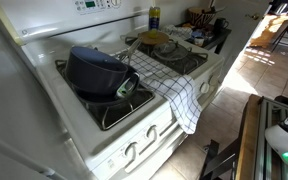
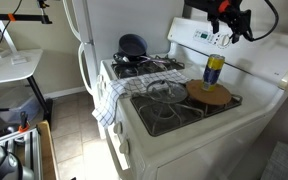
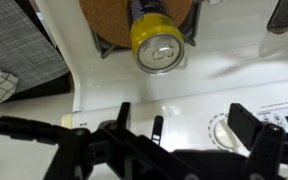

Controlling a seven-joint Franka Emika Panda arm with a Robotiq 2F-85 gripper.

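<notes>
My gripper is open, its dark fingers spread wide with nothing between them. Ahead of it in the wrist view, a yellow and blue can [image 3: 157, 48] stands on a round brown board [image 3: 99, 15]. Exterior view 2 has the can [image 2: 213, 70] upright on that board [image 2: 210, 94], over the rear burners, with the black arm [image 2: 229, 14] hanging above near the stove's back panel. From the other side the can [image 1: 154, 18] shows small at the far end. The gripper is out of exterior view 1.
A dark pot [image 1: 97, 70] sits on a burner at one end of the stove. Between the burner areas lies a checked towel [image 1: 171, 82], draped over the front edge. A glass lid [image 2: 166, 91] rests beside the board. The control panel [image 2: 199, 34] rises behind.
</notes>
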